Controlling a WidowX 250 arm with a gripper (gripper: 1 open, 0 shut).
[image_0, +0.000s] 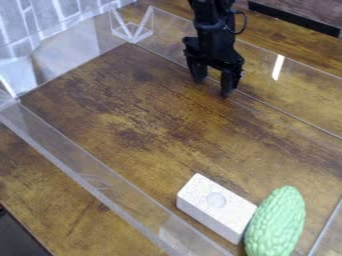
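My black gripper (214, 72) hangs at the top centre of the camera view, low over the back of the wooden board, its fingers apart and open, with no object visible between them. A white block (214, 204) with a round mark lies at the bottom right. Beside it, to the right, lies a green, textured oval object (275, 222), like a leafy vegetable.
Clear plastic walls (88, 176) edge the wooden work surface (134, 120), whose middle and left are bare. A pale, folded material (40, 35) is at the top left. More wood lies beyond the back wall.
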